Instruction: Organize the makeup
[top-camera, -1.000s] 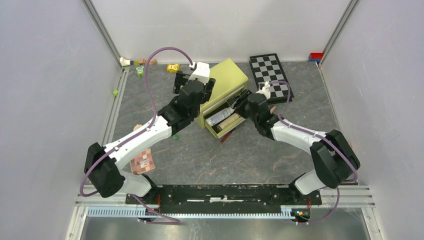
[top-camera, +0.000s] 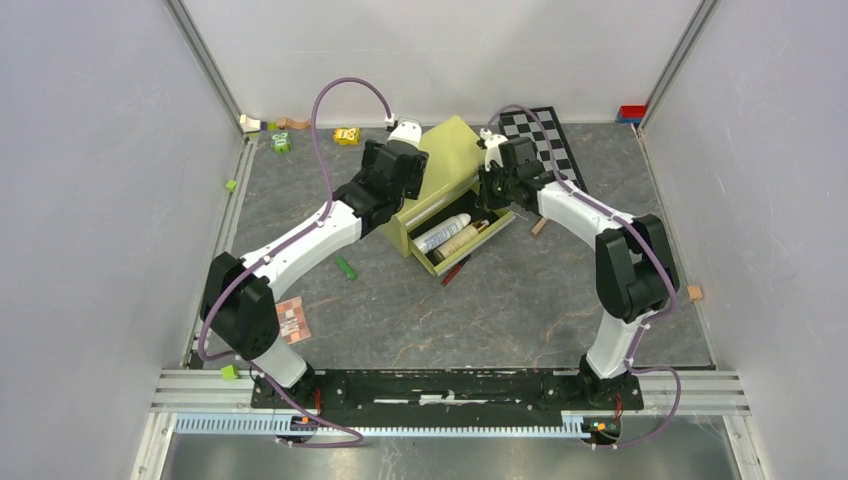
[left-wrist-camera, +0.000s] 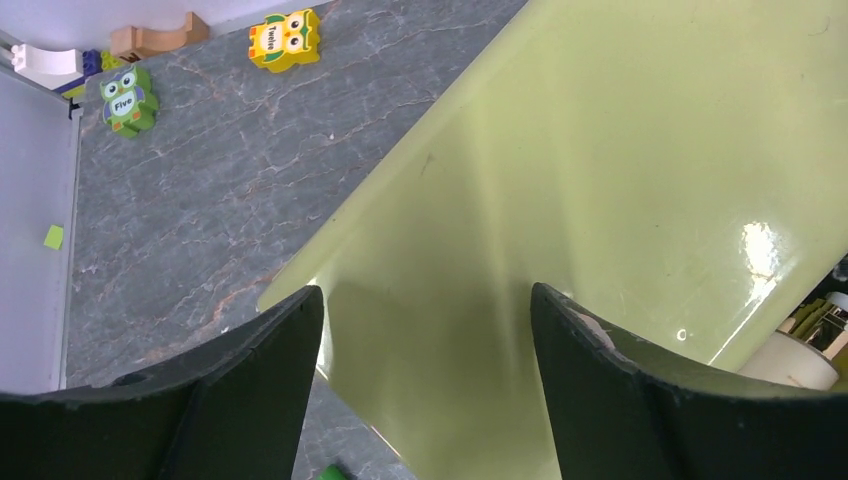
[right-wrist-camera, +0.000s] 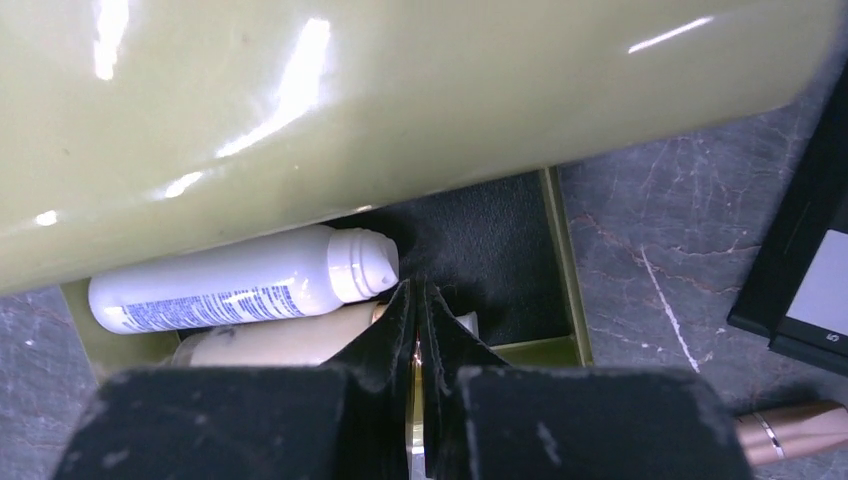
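A yellow-green drawer box (top-camera: 454, 155) has its lower drawer (right-wrist-camera: 557, 250) pulled out, holding a white bottle (right-wrist-camera: 230, 285) and a beige bottle (right-wrist-camera: 270, 340). My left gripper is over the box's lid, its fingers apart. My right gripper is at the drawer's front, fingertips together over the beige bottle's cap end; I cannot tell what, if anything, is between them. A pink-brown cylinder (right-wrist-camera: 790, 432) lies on the table outside the drawer.
A checkered board (top-camera: 540, 140) lies at the back right. Small owl blocks (left-wrist-camera: 285, 40) and wooden pieces are at the back left. A red pencil-like item lies before the drawer. The front middle of the table is clear.
My right gripper moved toward the back. My left gripper and arm shifted slightly right and forward over the box.
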